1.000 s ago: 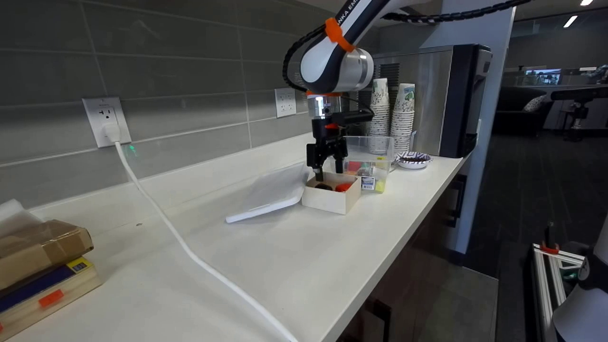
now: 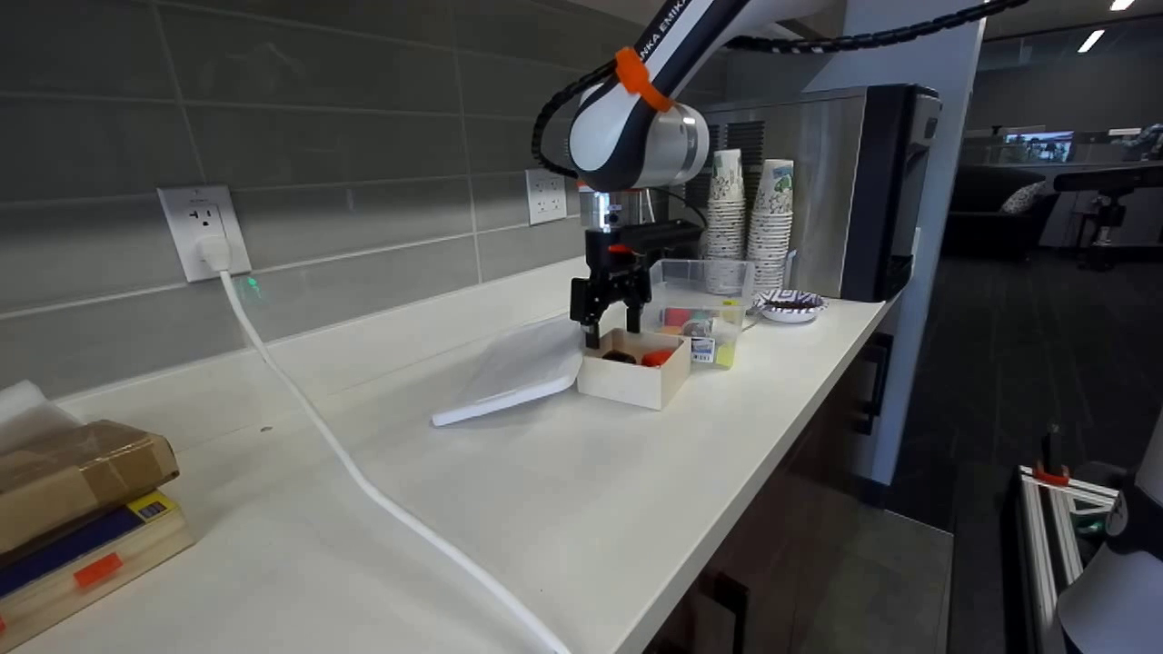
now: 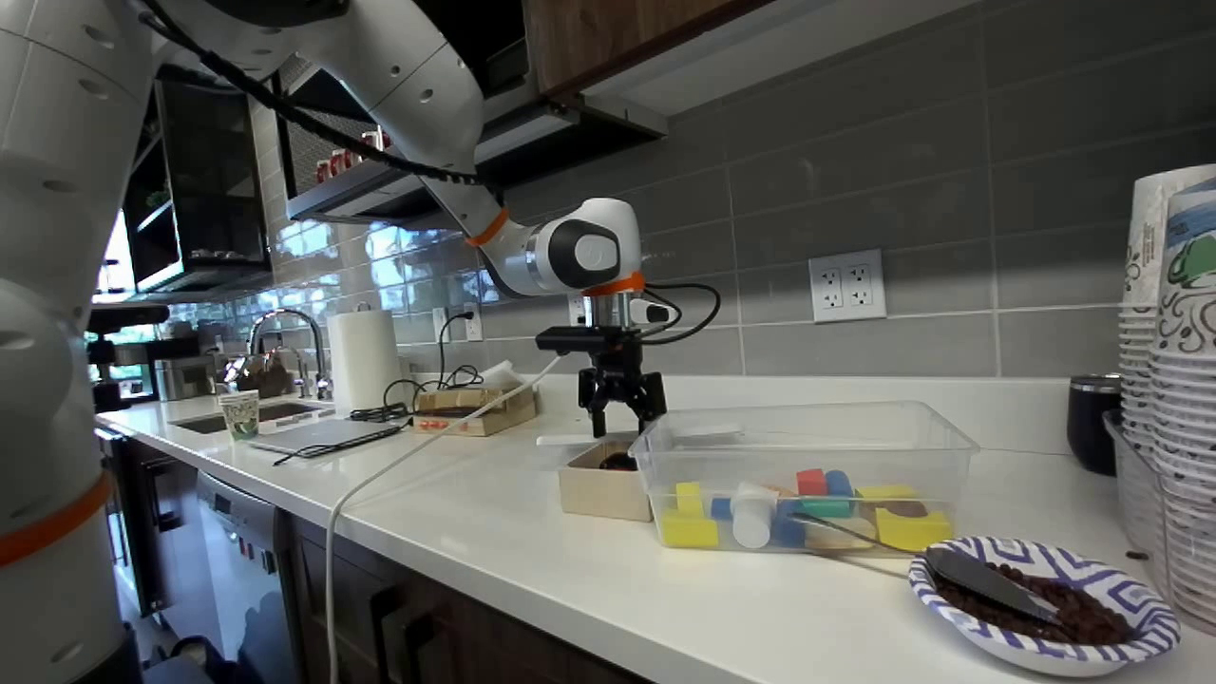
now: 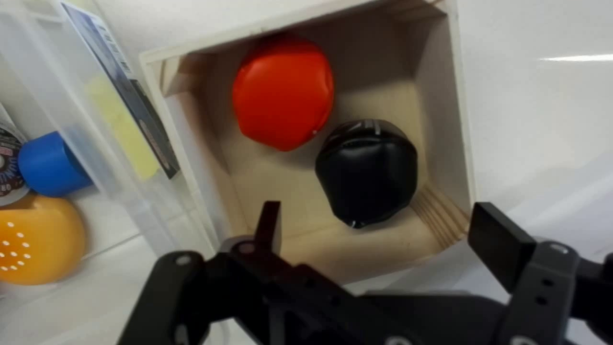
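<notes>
A light wooden box [image 4: 457, 97] without a cover sits on the counter, with a red ball-like object [image 4: 283, 92] and a black one [image 4: 368, 172] lying apart inside it. Over one edge of the box hovers my gripper, open, its fingers spread wide and nothing held between them. In the wrist view the black object shows just beyond the gap between the fingertips, the red one farther off. From the side, the gripper [image 2: 612, 332] is at about the height of the box's rim [image 2: 638, 376].
Against the box stands a clear plastic bin [image 3: 798, 456] of coloured blocks. A white lid [image 2: 512, 371] leans by the box's other side. Past the bin are a patterned bowl [image 3: 1037, 650] of dark bits and stacked paper cups [image 2: 770, 229]. The front counter is mostly clear.
In exterior view 1 my gripper has shifted slightly left and a little down, away from the bin side. The box and the objects in it look unmoved.
</notes>
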